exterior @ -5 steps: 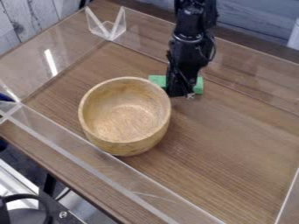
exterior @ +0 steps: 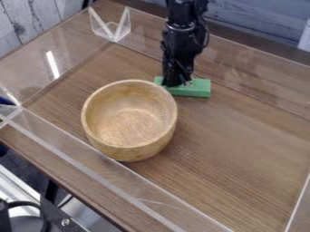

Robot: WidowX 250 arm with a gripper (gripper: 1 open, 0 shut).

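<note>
The black gripper [exterior: 177,76] reaches down from the top centre, its tip at the left part of a green rectangular block [exterior: 194,89] lying on the wooden table. The tip looks shut; whether anything is between the fingers is hidden. A large round wooden bowl [exterior: 129,118] sits just in front and to the left of the block.
The wooden table [exterior: 218,172] is clear to the right and front. A clear V-shaped piece [exterior: 111,25] stands at the back left. Clear strips run along the table's left and right edges, with cables at the lower left.
The gripper has moved up and back from near the bowl's rim, slightly leftward, uncovering more of the green block.
</note>
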